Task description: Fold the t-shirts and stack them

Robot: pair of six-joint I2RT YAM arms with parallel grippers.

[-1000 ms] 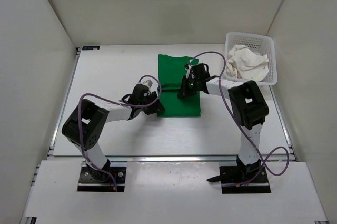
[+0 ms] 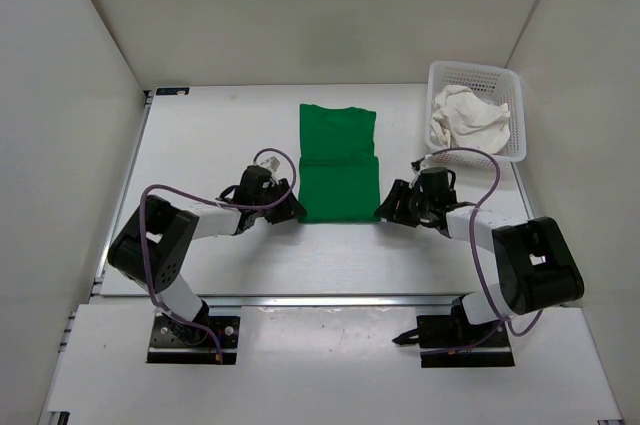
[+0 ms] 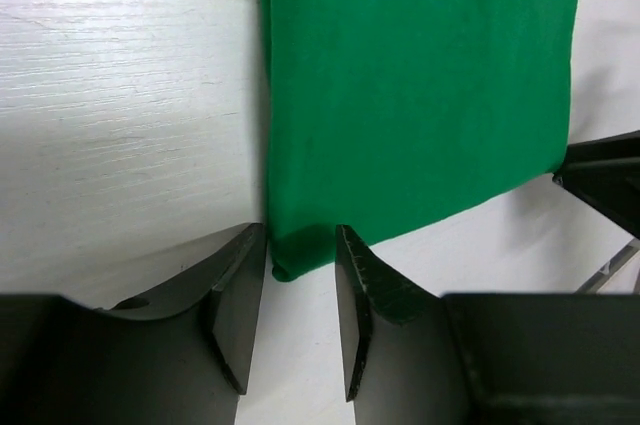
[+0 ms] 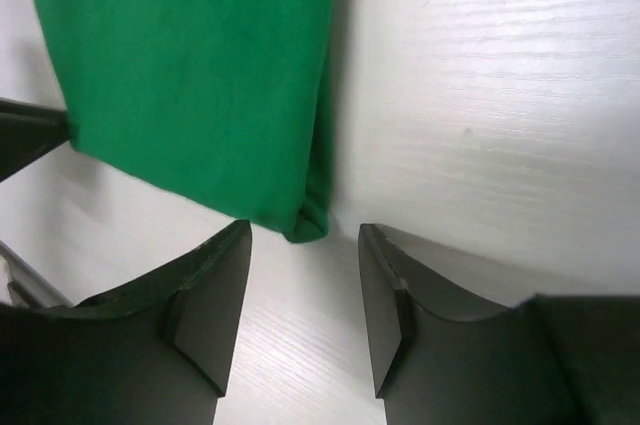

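Observation:
A green t-shirt (image 2: 339, 188) lies on the white table as a narrow strip, its near half doubled over with a fold edge across the middle. At its near left corner is my left gripper, open, with the corner of the cloth between its fingers but not pinched. My right gripper is open too, at the near right corner, where the cloth's tip sits in the gap between the fingers. The far part of the shirt (image 2: 338, 131) stays flat and single in outline, away from both grippers.
A white basket (image 2: 437, 95) holding crumpled white cloth (image 2: 470, 120) stands at the back right, behind my right arm. The table (image 2: 215, 125) is bare on the left and in front of the shirt.
My right gripper has come from over the shirt's middle fold to its near right corner and opened. The left gripper, open throughout, has shifted slightly at the near left corner.

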